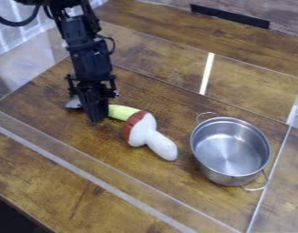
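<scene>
The black robot arm reaches down from the upper left, its gripper (95,113) low over the wooden table at a pale green, elongated object (123,113). A red and white mushroom-like toy (152,138) lies on its side just right of the green object. A greyish item (72,103) is partly hidden behind the gripper. The fingers look shut; whether anything is between them is hard to see.
A steel pot (229,149) with wire handles stands at the right. The wooden table (78,173) has clear room at the front left and at the back. A white strip lies at the back right.
</scene>
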